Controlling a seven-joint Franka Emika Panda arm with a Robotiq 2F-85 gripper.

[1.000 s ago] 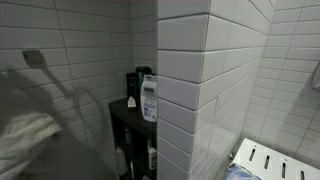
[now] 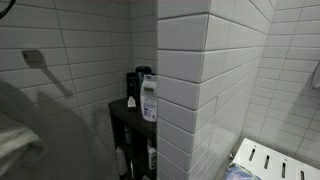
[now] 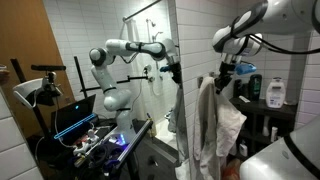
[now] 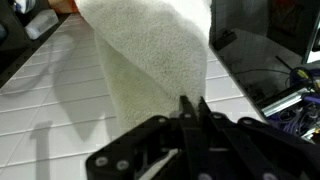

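A pale towel [image 3: 217, 125] hangs in loose folds from my gripper in exterior view 2. In the wrist view, the dark fingertips of my gripper are closed against the cream towel [image 4: 160, 60], and the cloth spreads out beyond them. The exact pinch point is hard to make out. A blurred part of the white towel [image 2: 14, 142] also shows at the left edge of exterior view 1.
A white-tiled wall corner [image 2: 190, 90] juts out in exterior view 1. Behind it stands a dark shelf [image 2: 135, 125] with a white jug [image 2: 149, 98] on top. At lower right is a white slatted surface [image 2: 272, 162].
In exterior view 1 the towel has shifted toward the left edge and covers less of the view, leaving more tiled wall showing. The shelf and jug have stayed put.
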